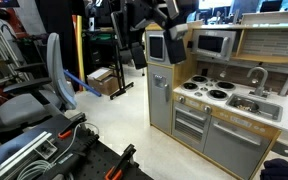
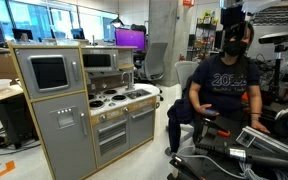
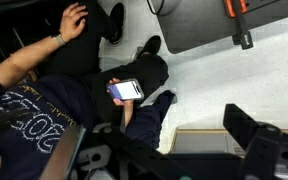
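Observation:
My gripper stands open in the wrist view, its dark fingers [image 3: 252, 135] wide apart at the lower edge with only background between them. In exterior view 1 the dark arm hangs large and close at the upper middle, before the toy kitchen; its fingertips are hard to make out there. The toy kitchen has a grey oven [image 1: 193, 122], a stove top [image 1: 208, 91], a sink [image 1: 246, 104], a microwave [image 1: 215, 43] and a tall fridge cabinet [image 1: 159, 92]. In exterior view 2 the doors of the fridge [image 2: 68, 131] and oven [image 2: 112, 140] appear closed.
A seated person [image 2: 222, 90] in a mask is beside the robot, holding a phone [image 3: 126, 90]. A dark table [image 3: 199, 24] with cables and clamps [image 1: 120, 163] lies near the base. Pale floor [image 1: 134, 125] between table and kitchen is clear.

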